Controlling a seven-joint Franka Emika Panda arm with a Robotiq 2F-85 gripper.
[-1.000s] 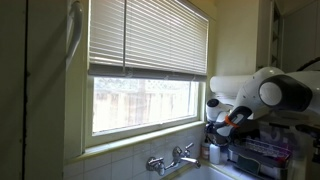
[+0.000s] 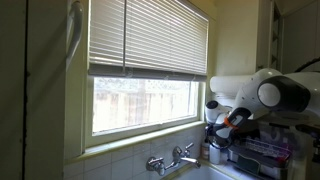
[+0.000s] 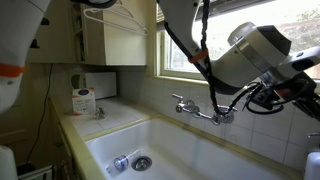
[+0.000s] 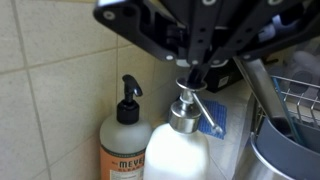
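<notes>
A white bottle [image 4: 176, 155] with a silver pump [image 4: 186, 108] stands upright in the wrist view. Directly over the pump head is my gripper, its dark fingers together and nothing visible between them; whether they touch the pump cannot be told. A clear soap bottle [image 4: 125, 140] with a black pump and an orange label stands just left of the white one. In exterior view 1, the arm [image 2: 272, 92] reaches in from the right to the corner beside the window, above the white bottle [image 2: 215, 153].
A grey dish rack [image 4: 285, 145] stands close on the right, and a tiled wall [image 4: 60, 90] on the left. Behind the pump lies a blue sponge or cloth [image 4: 213, 115]. The wall faucet [image 3: 203, 108] and wide white sink [image 3: 180, 150] are farther along.
The wrist end of my arm has dipped slightly over the bottle. The bottle and dish rack show no clear movement.
</notes>
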